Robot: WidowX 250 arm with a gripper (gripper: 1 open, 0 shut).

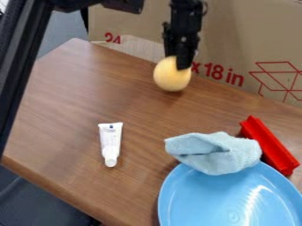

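Note:
My gripper (179, 55) is at the back of the wooden table, pointing down, shut on a round pale-yellow ball (170, 76). The ball is low over or on the tabletop; I cannot tell whether it touches. The black fingertips sit at its top and partly hide it.
A white tube (111, 141) lies mid-left on the table (71, 106). At the right are a light-blue cloth (213, 152), a red object (269, 146) and a blue plate (230, 203). A cardboard box (248, 53) stands behind. The table's left part is otherwise clear.

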